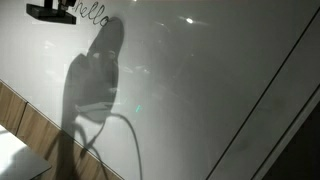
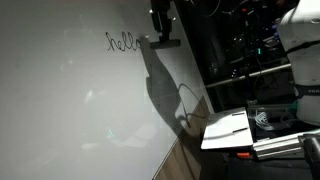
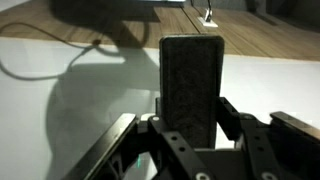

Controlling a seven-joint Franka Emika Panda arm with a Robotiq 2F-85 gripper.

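A black block, which looks like a board eraser [image 3: 190, 85], is held in my gripper, its fingers shut on the block's sides. In exterior view 2 the eraser [image 2: 166, 43] is just right of the handwritten word "hello" [image 2: 123, 42] on the whiteboard [image 2: 80, 105]. Exterior view 1 shows the eraser [image 1: 50, 14] at the top left, beside the word "hello" [image 1: 92, 13]. Its shadow falls apart from it on the board, so it seems to be off the surface. Most of the arm is outside exterior view 1.
Wood panelling [image 1: 35, 125] borders the board's lower edge. A white surface [image 2: 226, 130] and cluttered equipment with cables [image 2: 268, 120] are at the right in exterior view 2. A small green mark [image 1: 138, 109] shows on the board, which also bears the word "hello".
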